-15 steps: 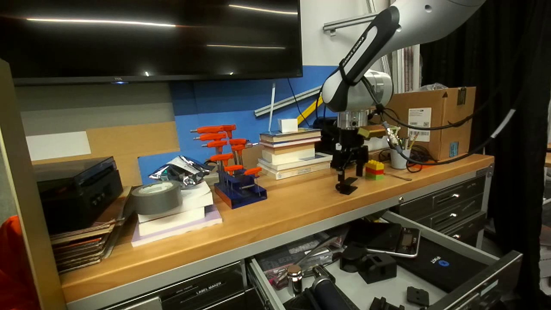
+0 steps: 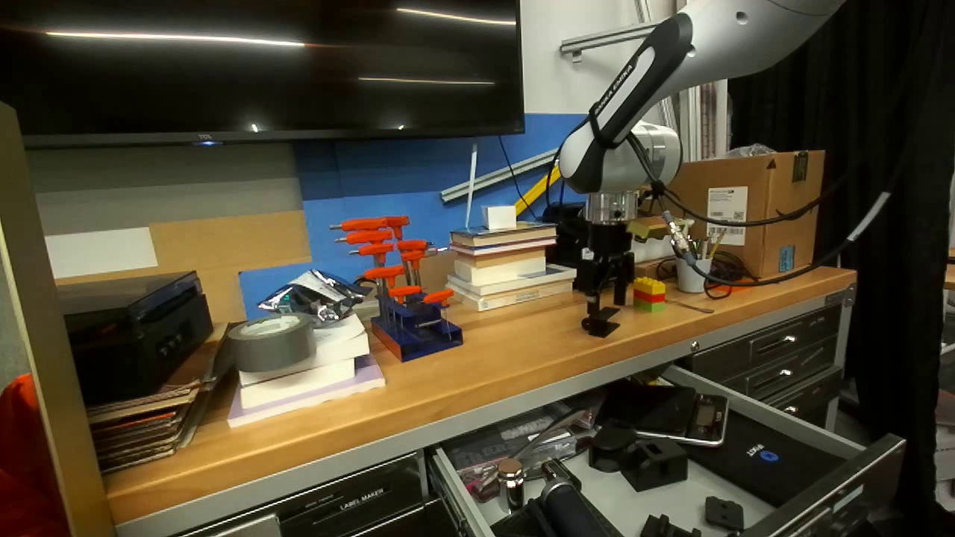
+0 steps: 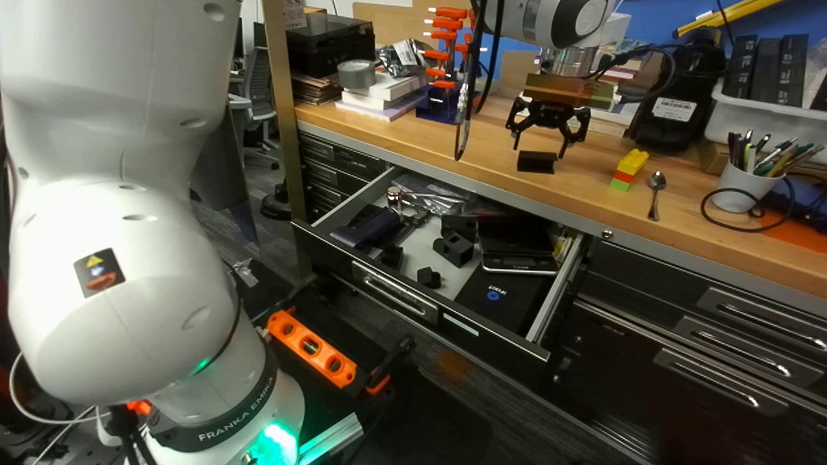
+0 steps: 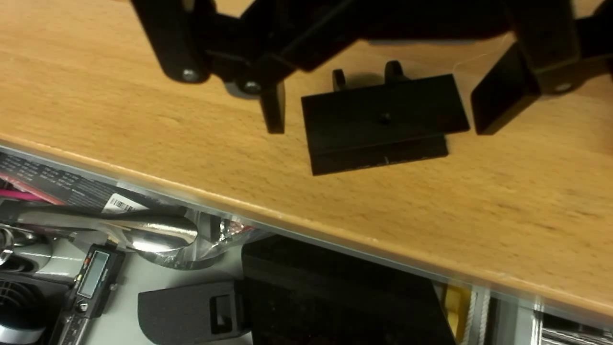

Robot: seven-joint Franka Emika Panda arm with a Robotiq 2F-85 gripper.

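A small black part (image 4: 382,115) with a flat plate and two short prongs lies on the wooden worktop near its front edge. It also shows as a dark block (image 3: 536,162) in exterior view 2 and as a thin dark shape (image 2: 601,324) in exterior view 1. My gripper (image 3: 541,143) is open just above it. In the wrist view, one of the fingers (image 4: 273,109) stands left of the part and the other is at its right, with a visible gap on each side. Nothing is held.
Below the worktop, an open drawer (image 3: 496,338) holds black parts, a caliper (image 4: 95,276) and other tools. Toy bricks (image 3: 628,170), a spoon (image 3: 656,186) and a pen cup (image 3: 738,186) stand to the right. Books (image 2: 501,268) and a hex-key rack (image 2: 416,327) are further left.
My gripper has turned slightly and its far finger sits a little further left in exterior view 1. The black part and everything else look unmoved.
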